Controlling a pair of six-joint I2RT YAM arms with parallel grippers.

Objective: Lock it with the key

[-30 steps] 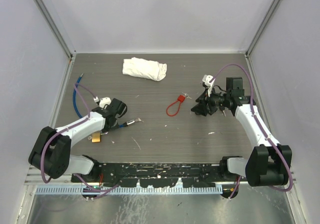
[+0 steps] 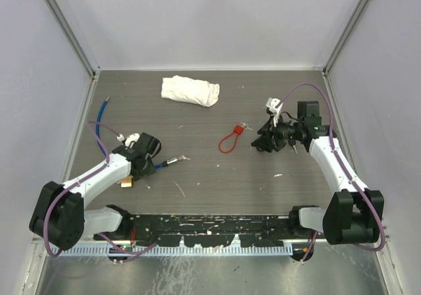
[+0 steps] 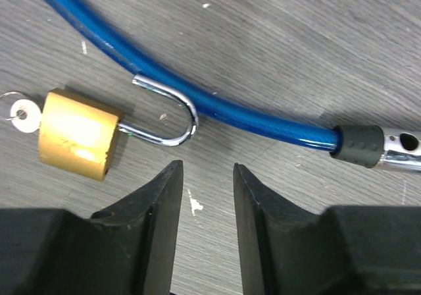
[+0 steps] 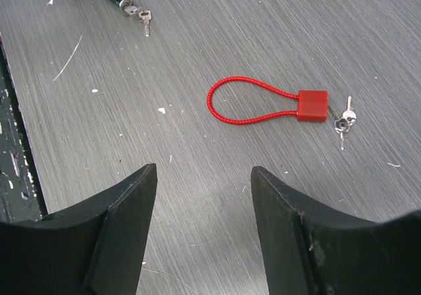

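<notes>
A brass padlock (image 3: 80, 134) lies on the table in the left wrist view, its shackle (image 3: 177, 101) swung out and its tip against a blue cable (image 3: 256, 122). A key with a round head (image 3: 25, 116) and a ring sits at the padlock's far end. My left gripper hovers near the shackle, open, with bare table between its fingers. In the right wrist view, my right gripper is open and empty, apart from a red cable lock (image 4: 312, 105) with keys (image 4: 345, 120) attached.
The blue cable's metal end has keys (image 4: 145, 20) at it. A white cloth (image 2: 191, 91) lies at the back. Dark trim (image 2: 210, 226) runs along the front edge. The table's middle is mostly clear around the red lock.
My left arm has shifted slightly left in the top view, with its gripper staying near the padlock. The right arm and the red lock have not visibly moved.
</notes>
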